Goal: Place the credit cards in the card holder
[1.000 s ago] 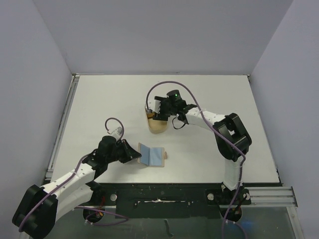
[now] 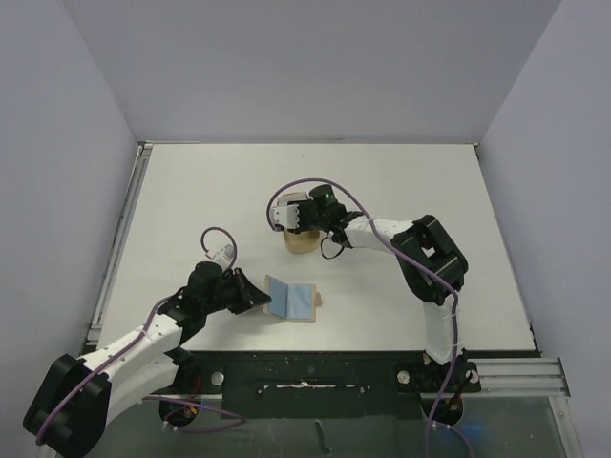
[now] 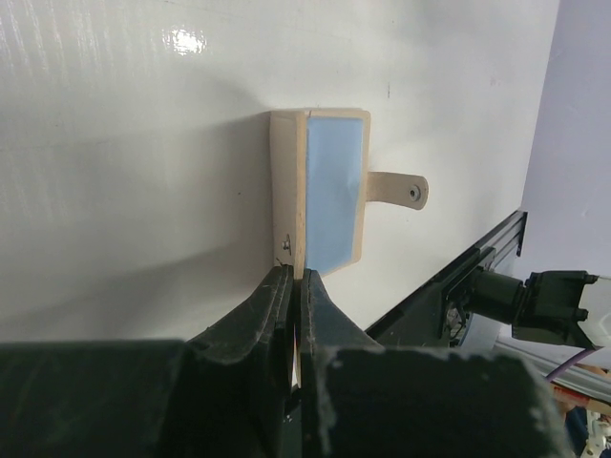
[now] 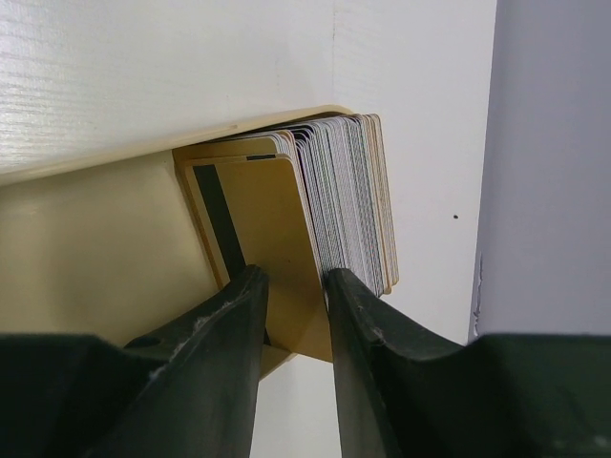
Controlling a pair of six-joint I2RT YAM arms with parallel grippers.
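Observation:
The beige card holder with pale blue inside point(image 2: 301, 301) lies opened near the table's front edge. My left gripper is shut at the edge of its raised cover point(image 3: 288, 181), a thin rim at the fingertips. In the right wrist view a gold card with a dark stripe point(image 4: 272, 205) leans at the front of a packed row of cards point(image 4: 339, 181) in a box. My right gripper is part open over that row, one finger on each side of the gold card's lower part. Whether its fingers touch the card, I cannot tell.
The box point(image 2: 302, 243) holding the cards stands at mid-table, partly covered by the right arm. The holder's clasp strap point(image 3: 396, 189) sticks out to one side. White table point(image 2: 210, 181) is bare at the back and far right.
Over the last second my right gripper moved left and slightly toward the front, down over the card box. My left arm and the card holder stayed where they were.

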